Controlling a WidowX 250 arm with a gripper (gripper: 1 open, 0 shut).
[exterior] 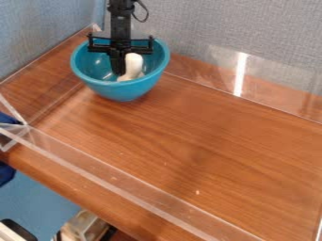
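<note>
A teal bowl point(120, 87) stands near the back-left corner of the wooden table. Inside it is a pale, cream-coloured object point(132, 68). My black gripper point(117, 66) reaches down from above into the bowl, just left of the pale object. It looks shut; whether anything is between its fingertips is hard to tell, as they are small and partly hidden.
Clear walls point(239, 73) edge the table at back and front-left. A dark blue item point(7, 122) lies at the far left edge, outside the wall. The middle and right of the table are clear.
</note>
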